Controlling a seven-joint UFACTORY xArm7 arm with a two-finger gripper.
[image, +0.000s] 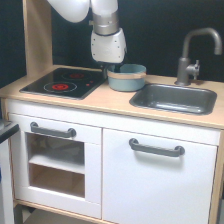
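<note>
A blue-grey pot (126, 83) with a lighter, pinkish-brown band near its rim stands on the wooden counter between the black stovetop and the sink. My white arm reaches down from the top, and its dark gripper (105, 70) is at the pot's left side, close to or touching the rim. The fingers are small and dark against the dark wall, so whether they are closed on the pot's edge or handle cannot be made out.
Left of the pot lies the black stovetop (67, 82) with red-marked burners, its surface bare. To the right are an empty metal sink (175, 98) and a tall grey faucet (187, 60). White cabinet doors (158, 180) fill the front below the counter.
</note>
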